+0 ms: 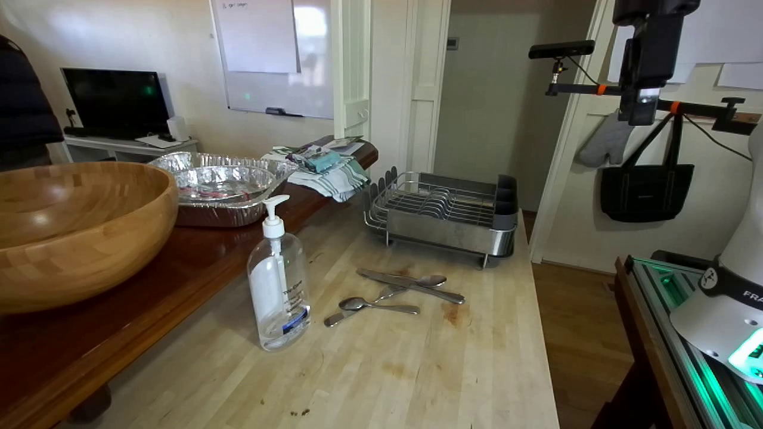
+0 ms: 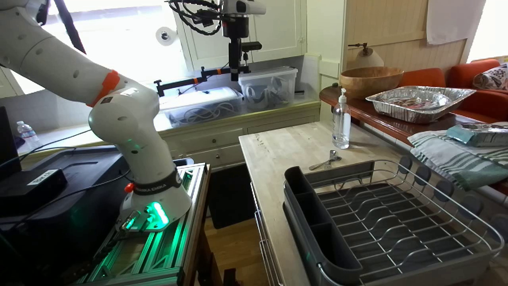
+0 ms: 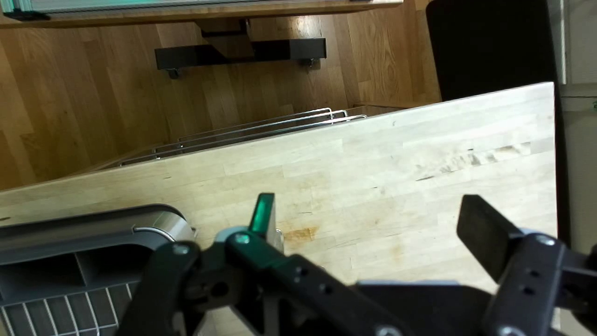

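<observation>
In the wrist view my gripper stands open, its two dark fingers wide apart and only bare tabletop showing beyond them. It hangs high above the counter, at the upper right of the first exterior view. Below lie two knives (image 1: 416,286), and spoons (image 1: 390,307), partly crossing one another on the wooden counter (image 1: 465,372). A grey dish rack (image 1: 436,230) with an empty-looking utensil holder (image 2: 328,233) sits at one end. From the wrist, the cutlery is mostly hidden behind the gripper.
A clear pump bottle (image 1: 279,300) stands upright beside the cutlery. On the raised dark ledge (image 1: 214,261) are a large wooden bowl (image 1: 86,236), foil trays (image 1: 222,182) and a striped towel (image 2: 447,150). The counter's outer side has metal rails along it.
</observation>
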